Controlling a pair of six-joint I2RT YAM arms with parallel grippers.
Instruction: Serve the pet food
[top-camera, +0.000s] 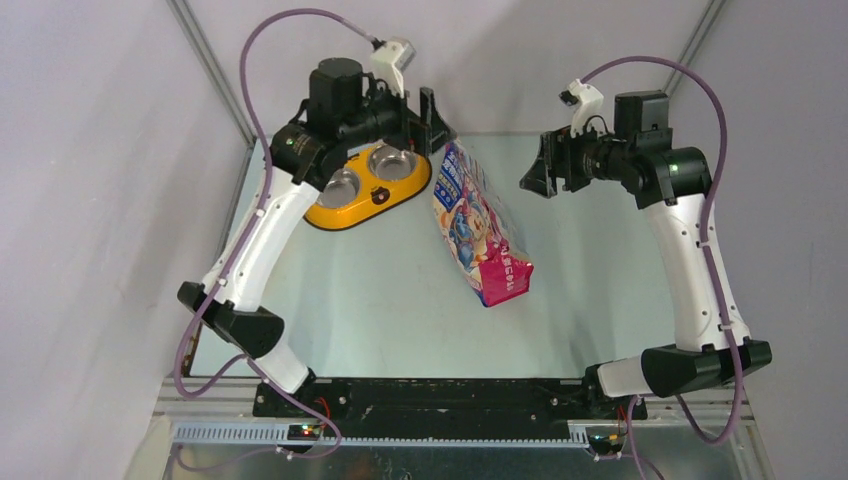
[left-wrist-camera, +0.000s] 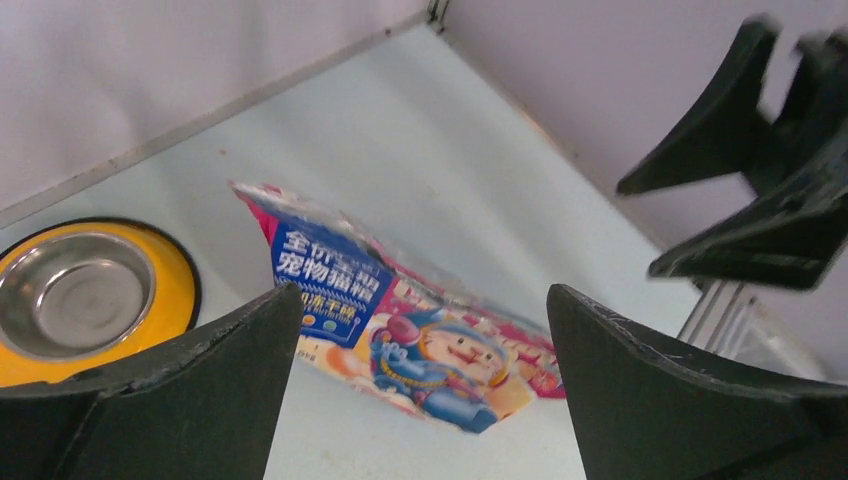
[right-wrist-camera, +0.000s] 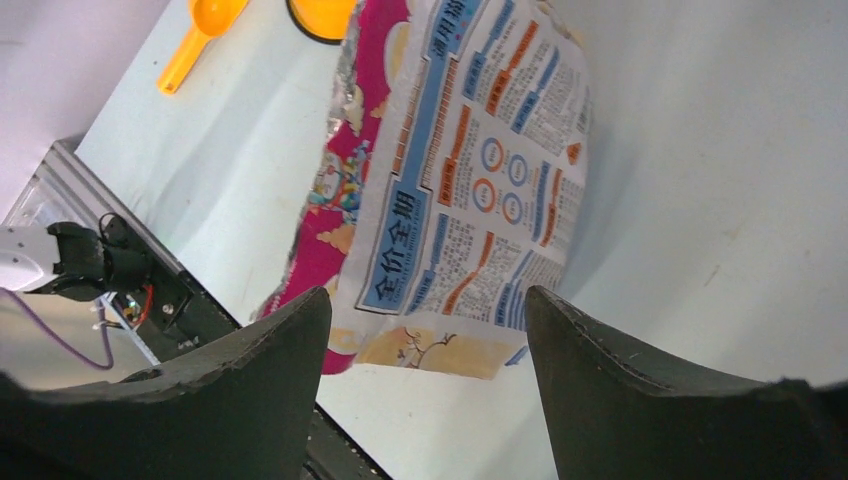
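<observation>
A pet food bag (top-camera: 480, 235), printed with cartoon art and text, stands upright near the table's middle. My left gripper (top-camera: 435, 125) is open above the bag's top end, nothing between its fingers. My right gripper (top-camera: 540, 175) hangs open to the right of the bag, facing its printed side (right-wrist-camera: 470, 190). The yellow feeder with two steel bowls (top-camera: 385, 195) lies behind and left of the bag, partly hidden by the left arm.
An orange scoop (right-wrist-camera: 205, 30) lies on the table near the feeder in the right wrist view. The table's right side and front middle are bare. White walls border the sides and back.
</observation>
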